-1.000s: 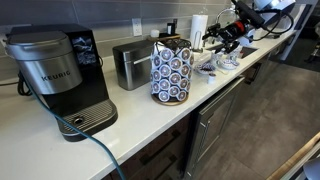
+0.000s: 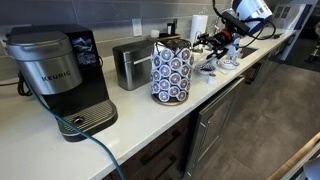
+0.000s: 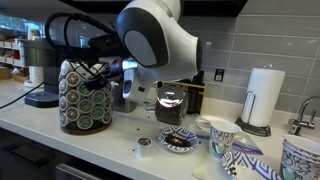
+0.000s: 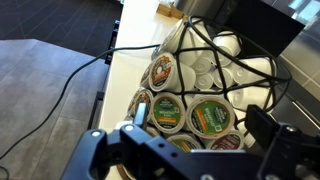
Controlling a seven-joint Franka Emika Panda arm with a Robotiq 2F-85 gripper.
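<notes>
A round wire carousel (image 2: 171, 73) packed with coffee pods stands on the counter. My gripper is open above it, and several pods, including a green-labelled pod (image 4: 210, 117), show beyond the gap between its fingers. No pod is seen held. In exterior view 2 the gripper (image 3: 98, 68) is by the carousel's (image 3: 84, 100) upper right side; dark cables partly hide its fingers. A single pod (image 3: 144, 146) rests on the counter to the right of the carousel. The Keurig coffee maker (image 2: 63, 82) is left of the carousel in exterior view 1.
Behind the carousel stands a metal box (image 2: 133, 64). To its right are a patterned plate (image 3: 179, 139), a patterned cup (image 3: 222, 137) and a paper towel roll (image 3: 264, 95). A cable crosses the wrist view. Bare counter (image 2: 130, 108) lies between coffee maker and carousel.
In exterior view 1 my arm and gripper have shifted left, closer to the carousel. The carousel, the coffee maker and the loose pod stay in place.
</notes>
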